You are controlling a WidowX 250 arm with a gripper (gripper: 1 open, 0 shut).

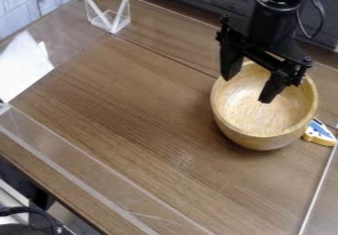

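My black gripper [251, 76] hangs from the top right over a light wooden bowl [255, 125], its two fingers apart above the bowl's opening near the back rim. Nothing shows between the fingers. The inside of the bowl that is visible looks empty; part of it is hidden behind the gripper.
A small yellow and white object [318, 133] lies right of the bowl. A clear folded plastic piece [109, 15] stands at the back left, and a white sheet [19, 67] lies at the left edge. The wooden table [126, 120] is clear in the middle.
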